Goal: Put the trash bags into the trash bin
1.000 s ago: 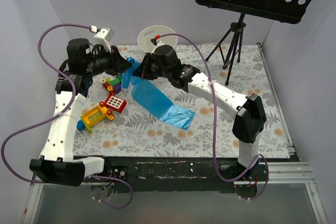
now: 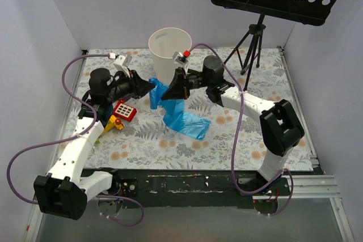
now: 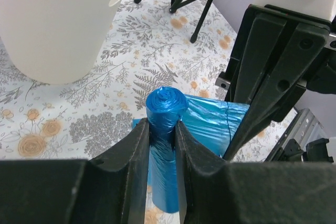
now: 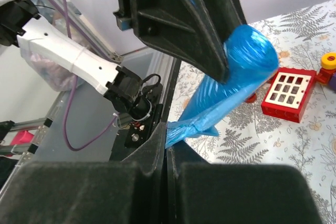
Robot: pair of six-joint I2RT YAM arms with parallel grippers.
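Note:
The blue trash bag [image 2: 191, 127] runs from a rolled end down to a crumpled sheet lying on the table. In the left wrist view that rolled end [image 3: 167, 100] sits between the fingers of my left gripper, gripped there. My right gripper is shut on the thin film of the same bag [image 4: 207, 111], a short way right of the roll. From above, the left gripper [image 2: 151, 86] and right gripper [image 2: 165, 97] stand close together. Just behind them is the white trash bin [image 2: 163, 63], upright with an open top.
A red toy block with a white grid [image 2: 125, 111] and a yellow toy [image 2: 112, 123] lie at the left, partly under the left arm. A black tripod stand [image 2: 256, 41] occupies the back right. Open table lies to the right and front.
Both grippers have come forward and right, carrying the bag's upper part with them. The stretch of bag between the grippers and the table has gone slack and bunched, its far end staying put.

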